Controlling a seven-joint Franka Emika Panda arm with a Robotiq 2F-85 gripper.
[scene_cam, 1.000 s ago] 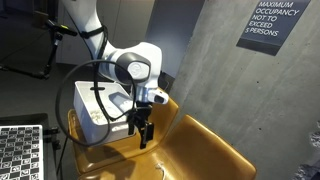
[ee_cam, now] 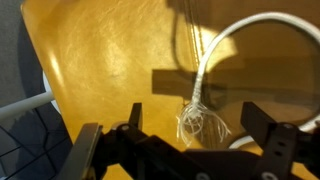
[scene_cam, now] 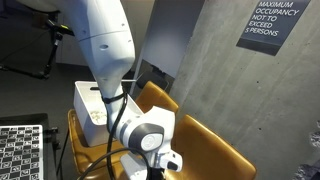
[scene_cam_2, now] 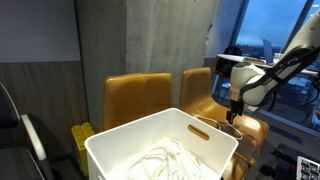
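A white rope with a frayed end lies on a tan leather seat, curving to the right in the wrist view. My gripper is open above it, its two dark fingers spread on either side of the frayed end, with nothing gripped. In exterior view 2 the arm reaches down over the chair at the right, where a length of rope shows on the seat. Exterior view 1 has the gripper low near the bottom edge, its fingertips hard to make out.
A white box with a bundle of white rope inside stands on neighbouring chairs. Tan backrests rise along the concrete wall. A black-and-white checkerboard is at the left in exterior view 1.
My arm has extended and lowered toward the seat, moving toward the bottom of exterior view 1. The white box has stayed put.
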